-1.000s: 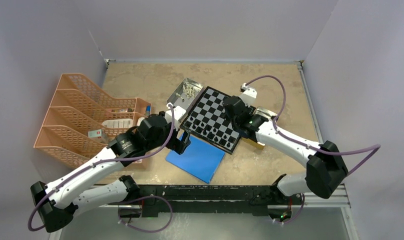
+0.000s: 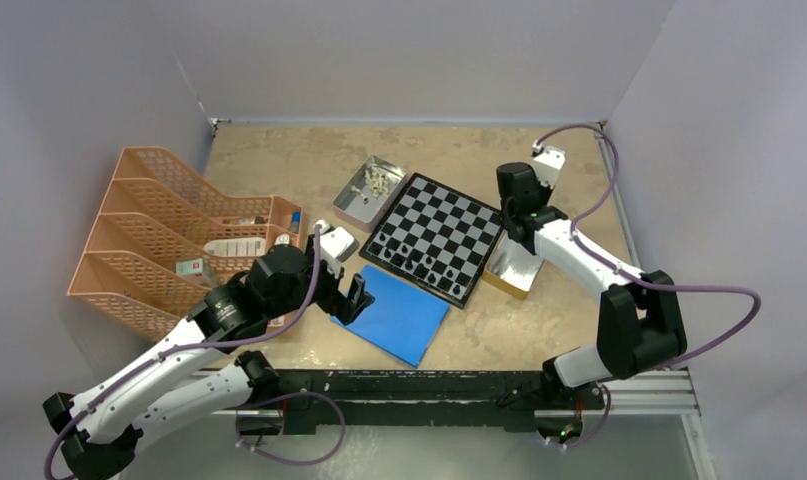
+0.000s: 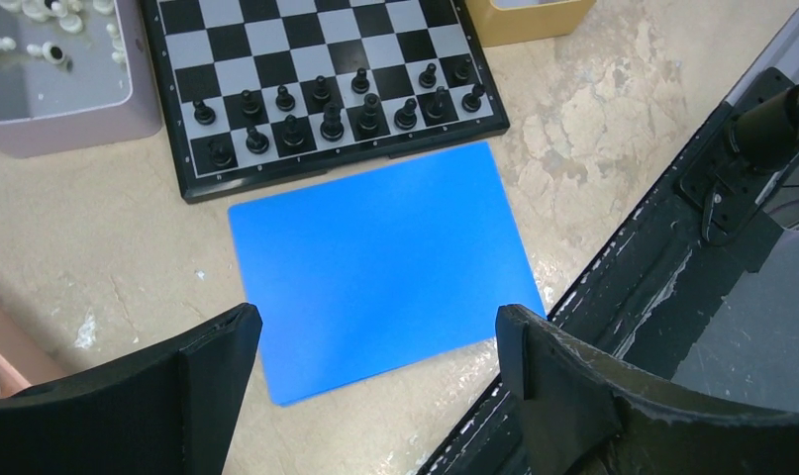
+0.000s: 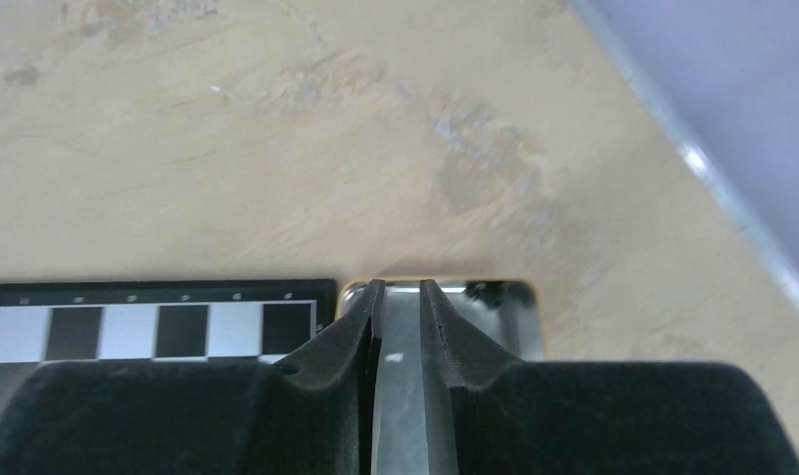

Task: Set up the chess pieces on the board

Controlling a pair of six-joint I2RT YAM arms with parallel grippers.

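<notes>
The chessboard [image 2: 434,225] lies mid-table, with black pieces [image 3: 332,121] standing in rows along its near side. White pieces [image 3: 53,51] lie loose in the grey tray [image 2: 349,205] at its upper left. My left gripper stands open above the blue mat [image 3: 385,247], nothing between its fingers. My right gripper hangs over the metal tray with yellow rim [image 4: 522,336] right of the board; its fingertips are close with a narrow gap, and I see nothing held.
An orange organizer [image 2: 129,250] fills the left side. Walls bound the back and right. The table is clear behind the board.
My right arm has moved right and back, off the board to above the yellow-rimmed tray. The left arm has drawn back slightly to the left.
</notes>
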